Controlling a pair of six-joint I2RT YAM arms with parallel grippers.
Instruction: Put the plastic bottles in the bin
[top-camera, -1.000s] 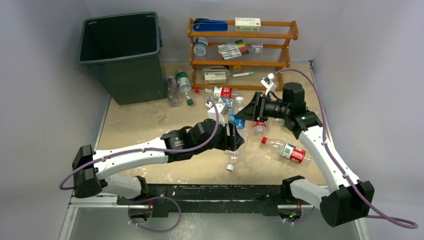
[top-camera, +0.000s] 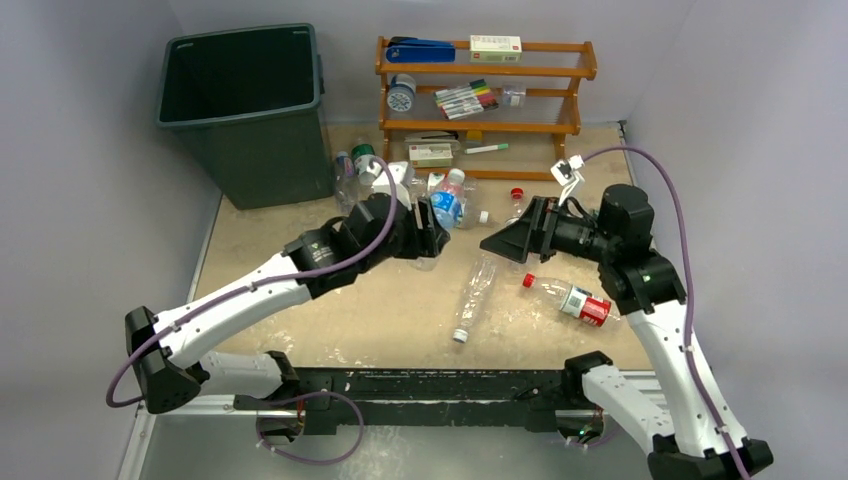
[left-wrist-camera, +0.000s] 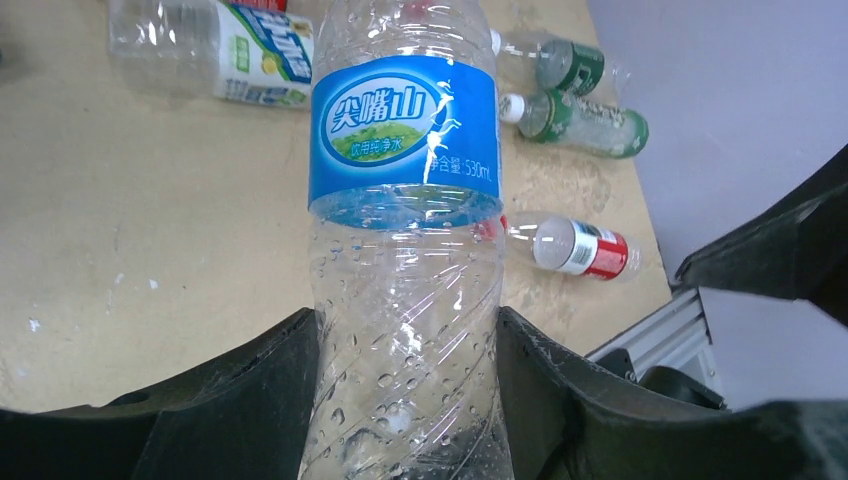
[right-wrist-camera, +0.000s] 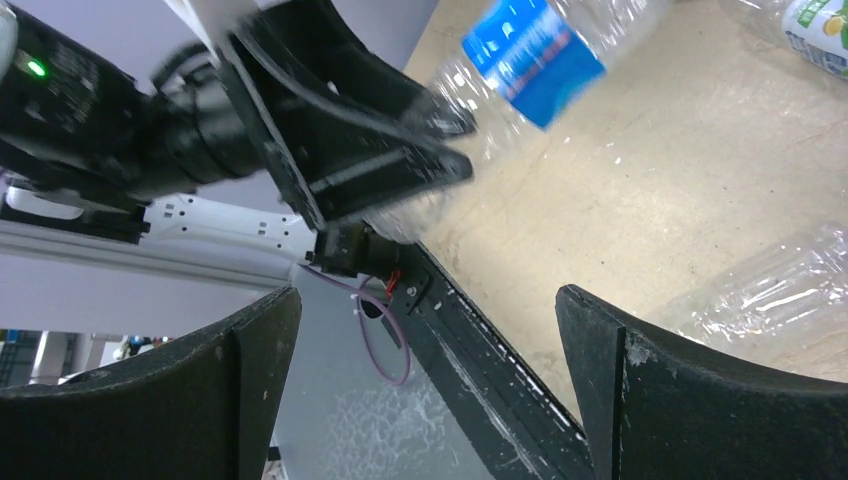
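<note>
My left gripper (top-camera: 428, 236) is shut on a clear bottle with a blue label (left-wrist-camera: 405, 130), filling the left wrist view, raised over the middle of the table. My right gripper (top-camera: 512, 240) hangs open to its right, nothing between its fingers in the right wrist view. A long clear bottle (top-camera: 472, 300) and a red-label bottle (top-camera: 570, 300) lie at the front right; green-label bottles (left-wrist-camera: 585, 125) show in the left wrist view. More bottles (top-camera: 345, 180) lie beside the dark green bin (top-camera: 240, 160) at the back left.
A wooden rack (top-camera: 555, 127) with boxes, markers and containers stands at the back. The table's front-left area (top-camera: 260, 330) is bare, under the left arm. Walls close in on both sides.
My left gripper has moved up-left in the top view, carrying the blue-label bottle away from the right gripper, which has shifted slightly rightward.
</note>
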